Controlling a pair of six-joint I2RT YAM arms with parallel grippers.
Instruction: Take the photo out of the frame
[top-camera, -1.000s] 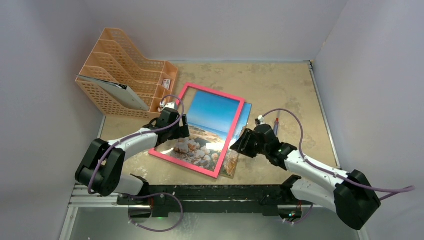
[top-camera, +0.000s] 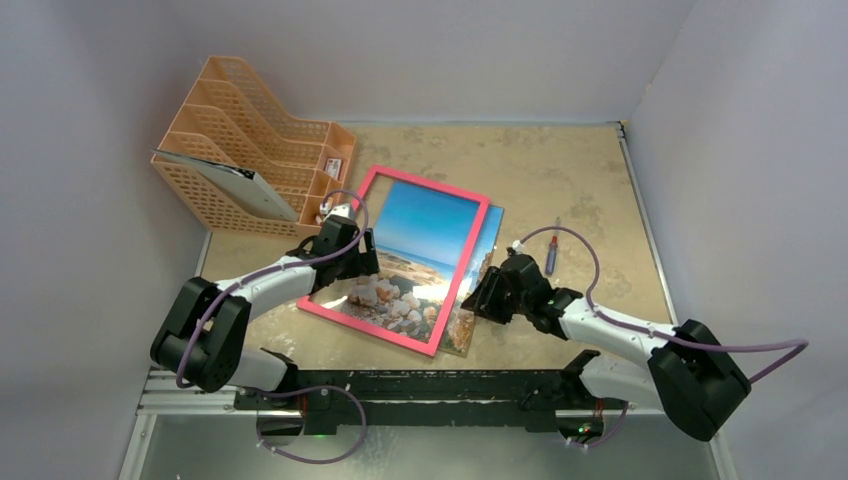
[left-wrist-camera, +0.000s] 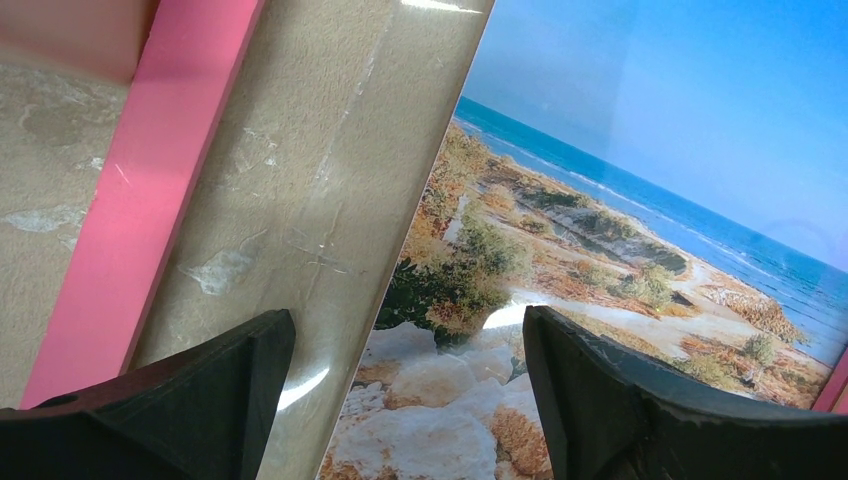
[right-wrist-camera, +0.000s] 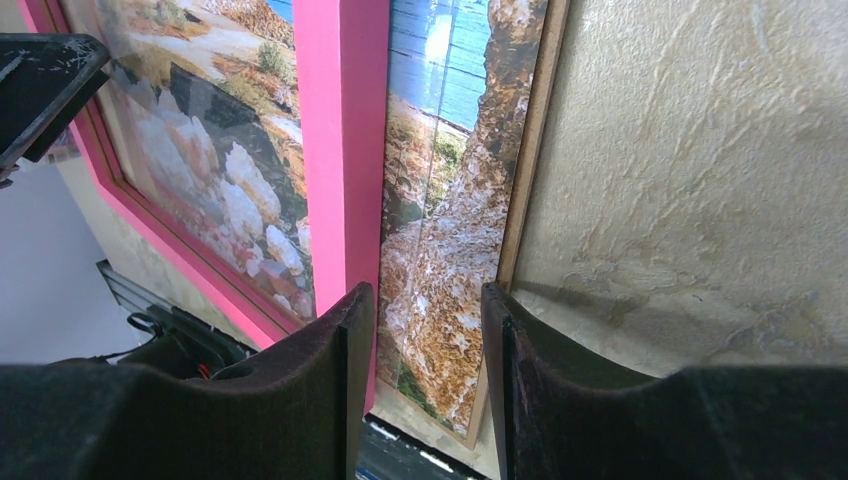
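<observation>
A pink frame (top-camera: 367, 321) lies on the table, with a beach photo (top-camera: 418, 232) visible inside it. Beyond its right bar, a clear pane with photo and thin backing (right-wrist-camera: 455, 240) sticks out to the right. My left gripper stands open over the frame's left part, above the photo's left edge, holding nothing. My right gripper is part open beside the frame's right bar, low over the protruding strip, one finger by the pink bar and the other at the backing's outer edge; whether they touch cannot be told.
An orange slotted organizer (top-camera: 250, 100) holding a flat silver object (top-camera: 245, 190) stands at the back left. A screwdriver (top-camera: 551, 255) lies right of the frame. The table (top-camera: 560, 170) is clear at the back right.
My right gripper has moved down toward the front over the last second. The left arm has not moved.
</observation>
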